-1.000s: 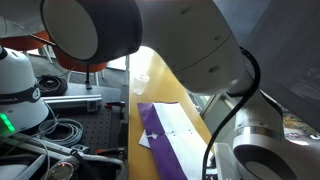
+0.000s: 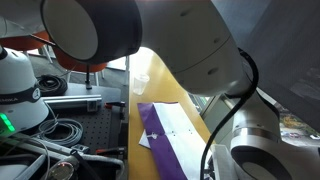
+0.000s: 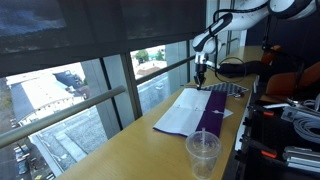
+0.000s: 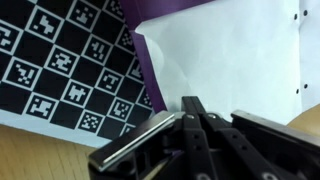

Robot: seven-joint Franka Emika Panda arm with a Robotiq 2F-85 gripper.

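Observation:
In the wrist view my gripper is shut, fingertips together, over the corner area of a white sheet [image 4: 235, 60]. No object shows between its fingers, though a thin edge there would be hard to tell. The sheet's near edge curves up a little beside the fingertips. A purple sheet [image 4: 150, 80] lies under it. In exterior view 2 the arm [image 3: 207, 52] reaches down to the far end of the white sheet [image 3: 182, 112] and purple sheet [image 3: 208, 122]. The gripper is hidden behind the arm in exterior view 1.
A black-and-white marker board [image 4: 65, 70] lies beside the sheets. A clear plastic cup [image 3: 204, 157] stands at the table's near end. The wooden table [image 3: 110, 158] is clear at left. Cables [image 2: 65, 130] and a black cart [image 2: 105, 125] lie beside the table.
The arm's elbow and forearm have shifted slightly in exterior view 1. The sheets on the table look the same.

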